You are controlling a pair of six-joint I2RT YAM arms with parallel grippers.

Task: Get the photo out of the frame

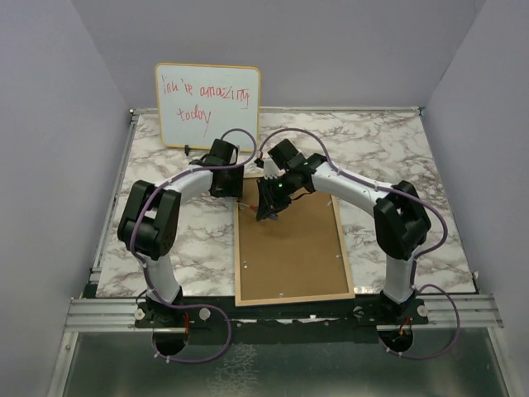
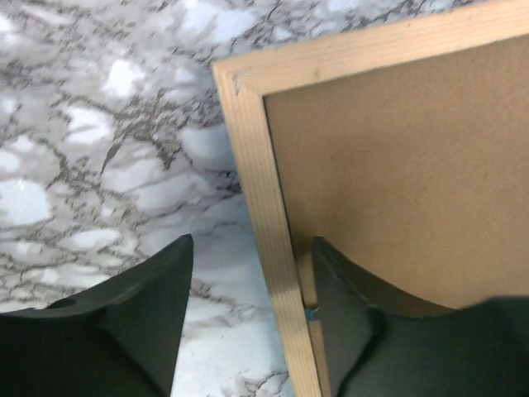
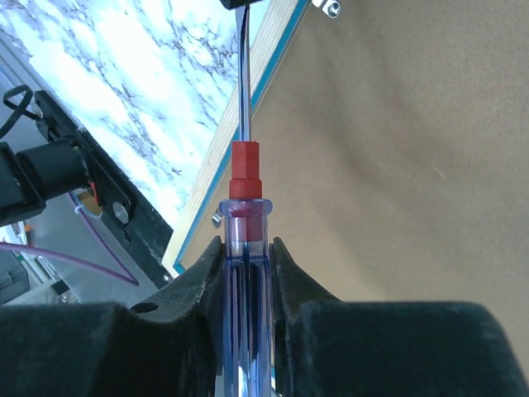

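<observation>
The frame [image 1: 237, 248] lies back up on the table, its brown backing board [image 1: 289, 252] inside a pale wooden border. My left gripper is open above the frame's left border near a corner, one finger [image 2: 169, 269] over the marble and the other over the board's edge. In the right wrist view, my right gripper is shut on the clear handle of a screwdriver [image 3: 245, 174] with a red collar. Its metal shaft reaches toward the border, and the tip meets or passes behind a black part at the top edge; contact cannot be told.
Small metal clips [image 3: 216, 217] sit along the border's inner edge. A whiteboard [image 1: 208, 107] with red writing stands at the back left. Marble table [image 1: 388, 265] is clear on the right, and also left of the frame.
</observation>
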